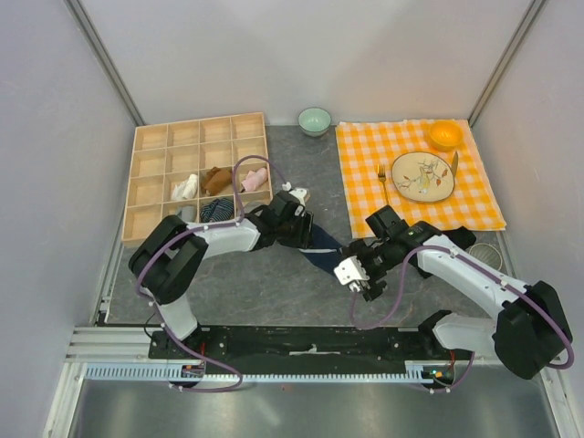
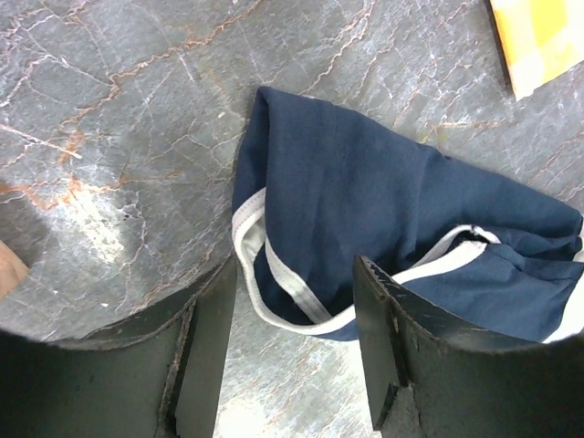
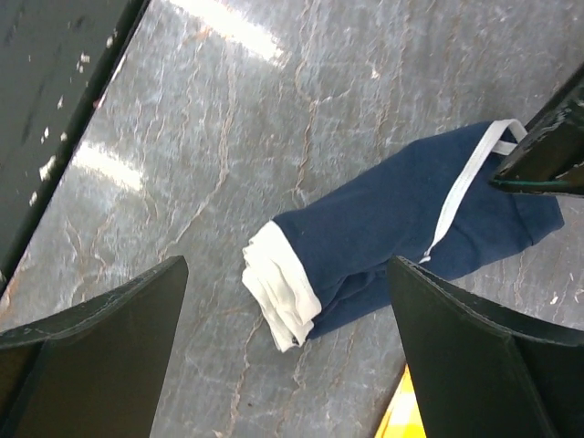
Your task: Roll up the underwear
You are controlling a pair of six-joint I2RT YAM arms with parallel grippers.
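The dark navy underwear (image 1: pixel 324 237) lies folded on the grey table between both grippers, its white waistband folded across it; in the left wrist view its body (image 2: pixel 347 182) fills the middle. My left gripper is over the band at one end, fingers apart. My right gripper stands open by the other end, where a bunched white part (image 3: pixel 278 283) sits between and beyond its fingers.
A wooden compartment box (image 1: pixel 151 132) with folded cloths is at the back left. A checked mat (image 1: pixel 360 137) with plate, fork, knife and orange bowl (image 1: pixel 445 134) is at the back right. A green bowl (image 1: pixel 314 121) stands at the back.
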